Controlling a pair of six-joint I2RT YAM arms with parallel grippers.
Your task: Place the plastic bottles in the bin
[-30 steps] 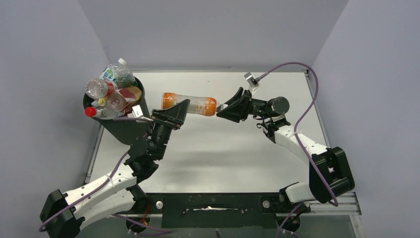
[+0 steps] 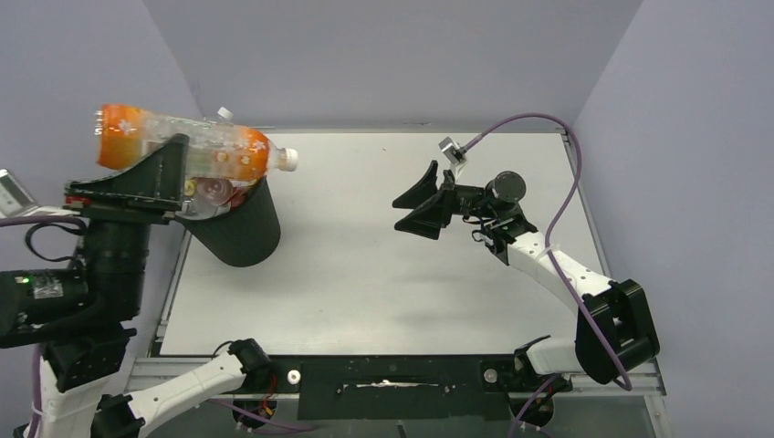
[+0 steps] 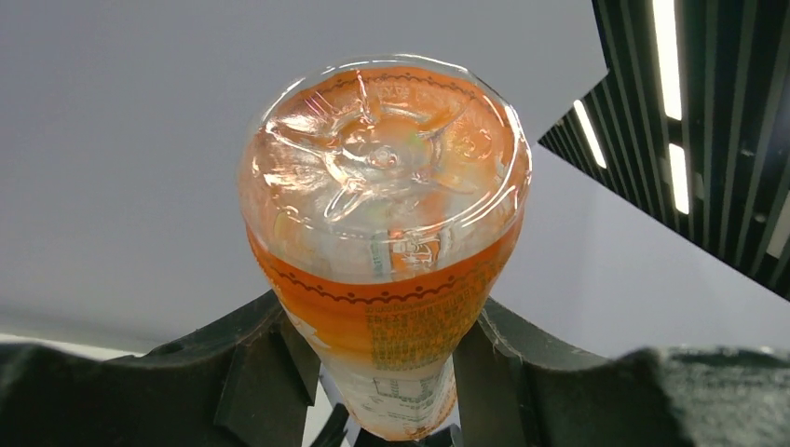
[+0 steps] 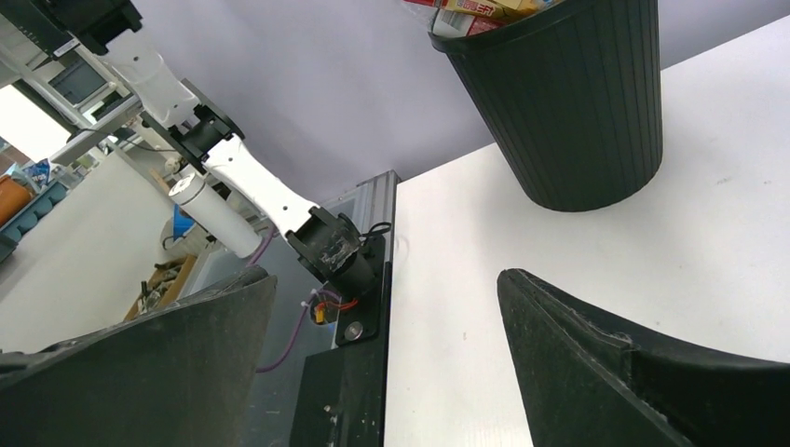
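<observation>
An orange-labelled plastic bottle (image 2: 228,151) with a white cap is held high over the bin (image 2: 242,233) on the left. My left gripper (image 2: 160,169) is shut on it; in the left wrist view the bottle's base (image 3: 382,177) fills the middle, between the fingers. The dark bin is full of bottles and other waste, partly hidden under the held bottle. My right gripper (image 2: 402,210) stands open and empty over the table, facing the bin.
The white table (image 2: 365,283) is clear to the right of the bin. Grey walls (image 2: 694,182) enclose both sides and the back.
The left arm has carried the bottle left and upward, from beside the right gripper to above the bin. The bottle's cap is now away from the right gripper, which has shifted slightly.
</observation>
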